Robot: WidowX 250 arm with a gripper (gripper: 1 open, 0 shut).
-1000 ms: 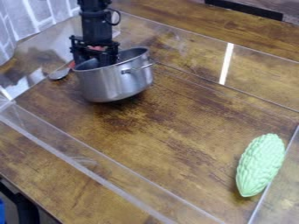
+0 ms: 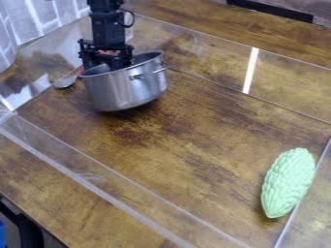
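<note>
A steel pot (image 2: 127, 89) with side handles stands at the upper left of the wooden table. The black gripper (image 2: 106, 50) is at the pot's back left rim, its fingers partly hidden, so their state is unclear. A spoon (image 2: 65, 81) lies just left of the pot, with something red behind the gripper.
A pale green ridged object (image 2: 287, 182) lies at the lower right. Clear plastic strips (image 2: 104, 180) border the work area. The middle of the wooden table (image 2: 181, 155) is bare.
The pot has shifted very slightly to the left since a second ago, with the gripper still at its back rim.
</note>
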